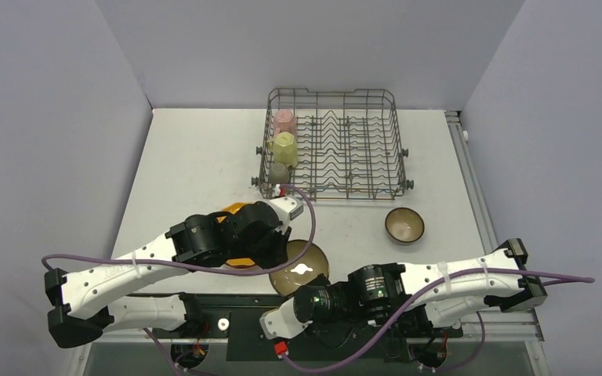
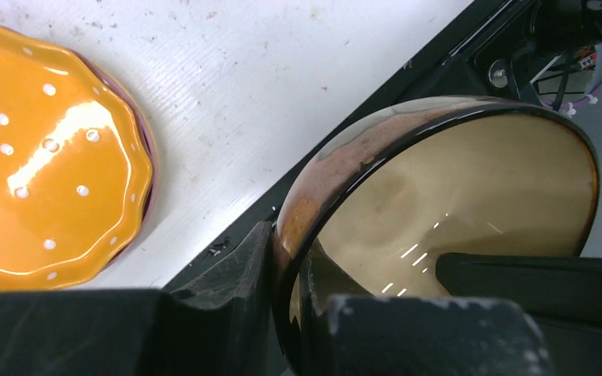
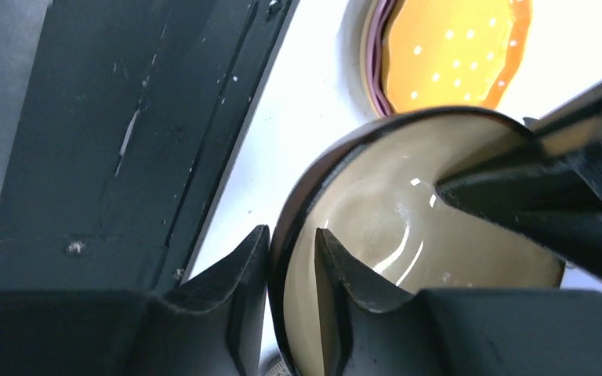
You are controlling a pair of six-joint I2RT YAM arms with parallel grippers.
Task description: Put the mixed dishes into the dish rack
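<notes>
A large tan bowl (image 1: 302, 266) with a dark rim is held near the counter's front edge, tilted in both wrist views. My left gripper is shut on its wall, one finger inside and one outside. At another part of the rim, my right gripper straddles the wall with fingers part open; a gap shows beside the inner finger. The wire dish rack (image 1: 349, 153) stands at the back, holding a pink cup (image 1: 284, 121), a yellow-green mug (image 1: 284, 149) and a grey cup (image 1: 279, 173) along its left side.
Scalloped orange dishes (image 2: 47, 172) are stacked to the left, largely hidden under my left arm from above. A small brown bowl (image 1: 404, 225) sits right of centre. The rack's middle and right are empty, and counter space at far left is clear.
</notes>
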